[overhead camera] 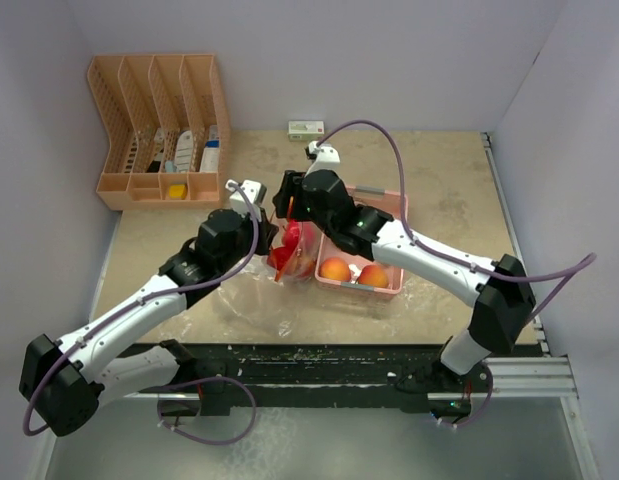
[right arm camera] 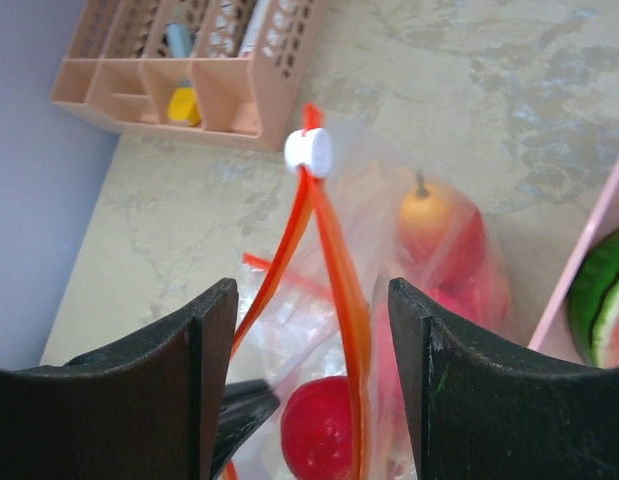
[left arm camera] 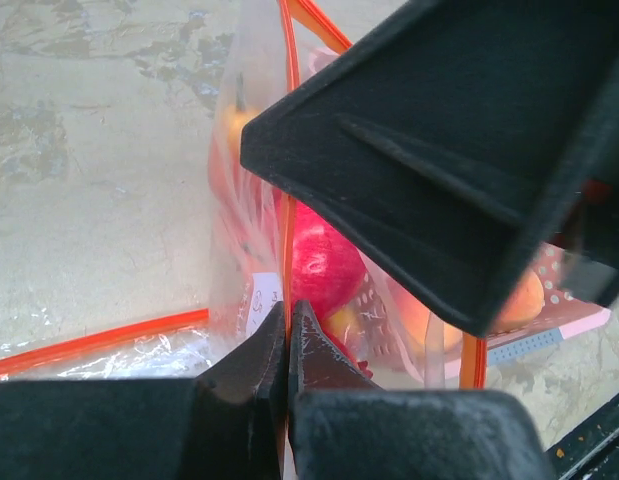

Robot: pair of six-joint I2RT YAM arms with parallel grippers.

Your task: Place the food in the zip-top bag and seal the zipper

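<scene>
The zip bag (overhead camera: 294,255) stands filled with food between my grippers. My left gripper is shut on the thin orange zipper edge (left arm camera: 287,250) of the bag. Inside are a red round fruit (left arm camera: 324,255) and a yellow-red pear-like item (right arm camera: 429,225). My right gripper is open above the bag's top, the orange zipper (right arm camera: 344,290) with its white slider (right arm camera: 309,150) showing between and beyond its fingers.
A pink basket (overhead camera: 361,285) with more fruit stands right of the bag. A peach organizer (overhead camera: 159,180) is at back left, a small box (overhead camera: 306,130) at the back. The front mat is mostly clear.
</scene>
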